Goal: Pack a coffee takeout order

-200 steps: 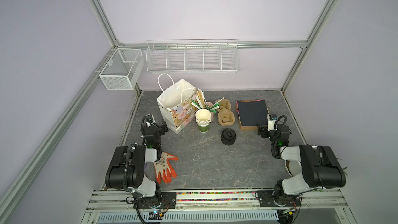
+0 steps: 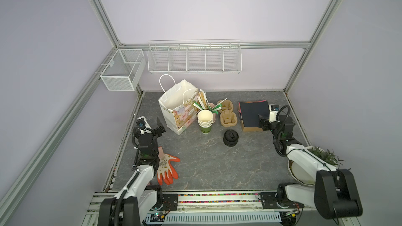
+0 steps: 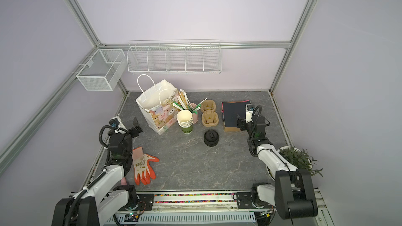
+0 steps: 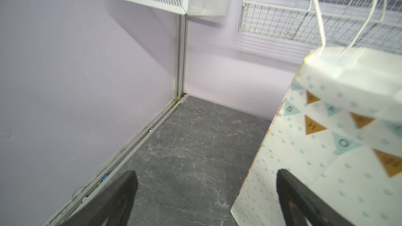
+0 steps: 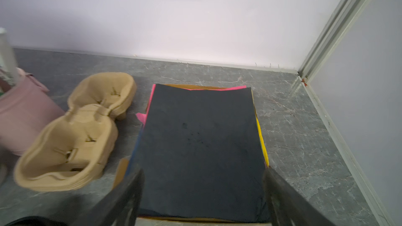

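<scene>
A white paper bag with printed bears and two handles stands at back left. Beside it are stacked paper cups, a pink holder with straws and sticks, a cardboard cup carrier and black lids. A dark sheet lies on a box at back right. My left gripper hangs open left of the bag, nothing between its fingers. My right gripper is open above the front of the dark sheet, empty.
An orange-white glove lies at front left. A potted plant sits at front right. Wire baskets hang on the back and left walls. The middle front of the table is clear.
Both arms have extended from their folded poses. The right gripper has risen toward the back over the box; the left gripper has shifted slightly left. The objects are unchanged.
</scene>
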